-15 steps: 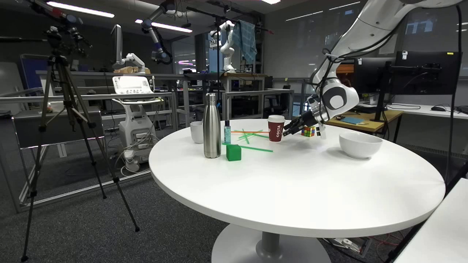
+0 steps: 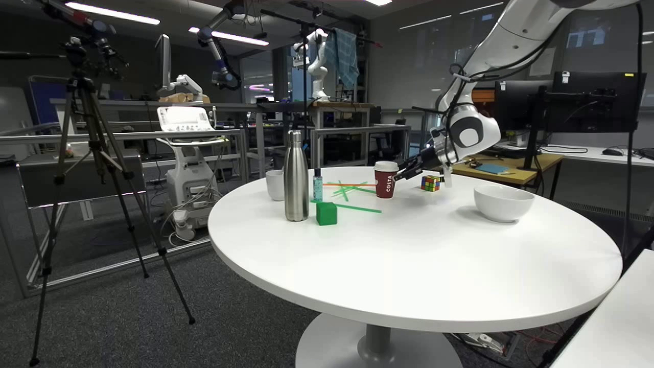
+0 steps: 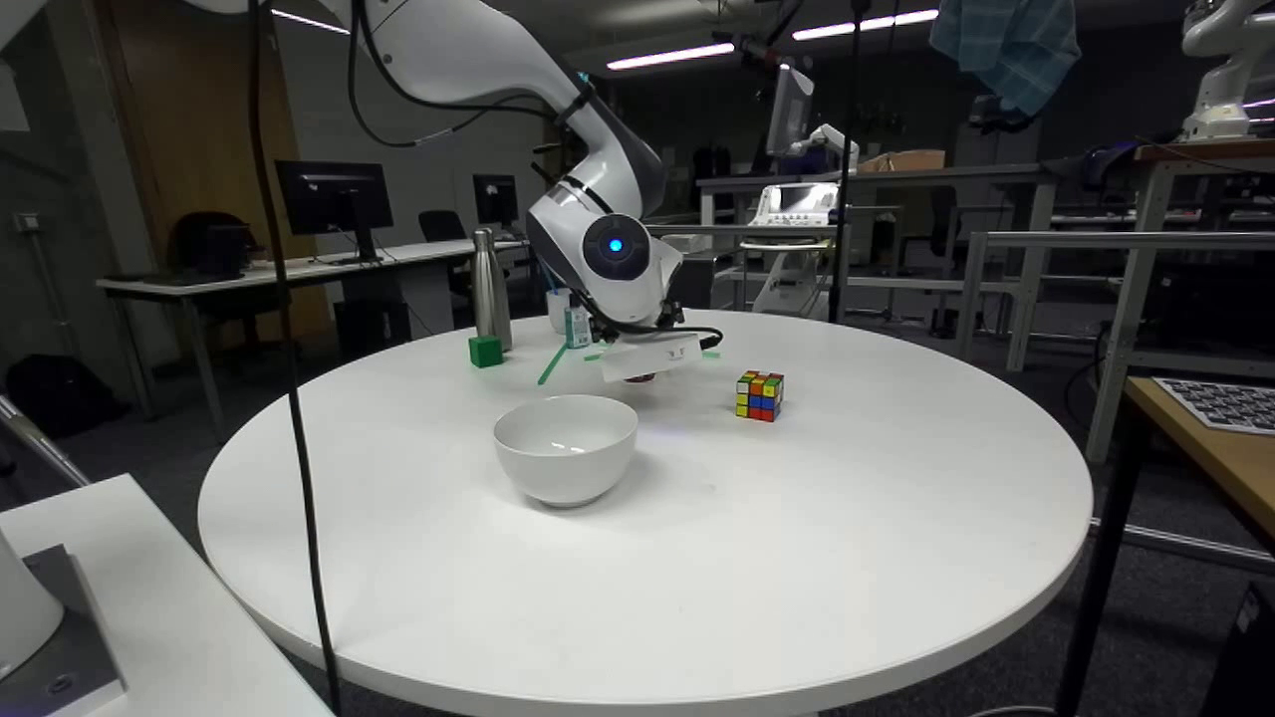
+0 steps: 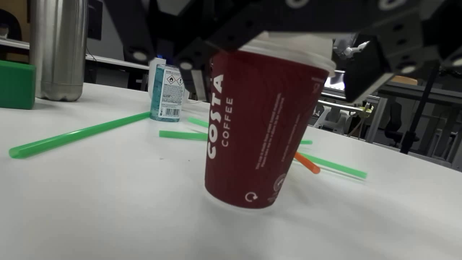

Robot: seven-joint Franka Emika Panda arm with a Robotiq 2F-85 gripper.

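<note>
A dark red Costa cup [image 2: 384, 183] with a white lid stands upright on the round white table [image 2: 392, 263]. My gripper [image 2: 399, 174] reaches toward it from the right, low and slanted. In the wrist view the same cup [image 4: 255, 130] fills the middle, and the gripper is open, its fingers spread to either side of the cup's upper part. Whether a finger touches the cup cannot be told. From the second exterior side, the arm hides most of the cup and the fingers.
Green straws [image 4: 82, 134] and an orange one lie around the cup. To the left are a sanitizer bottle [image 4: 166, 93], a steel bottle [image 2: 297, 178], a green cube [image 2: 326, 213] and a white mug [image 2: 275, 185]. A Rubik's cube [image 3: 760, 395] and white bowl [image 3: 567, 448] stand nearer the arm; the front is clear.
My gripper has risen a little beside the cup, and the wrist has tilted slightly. The cup and the other objects have stayed in place.
</note>
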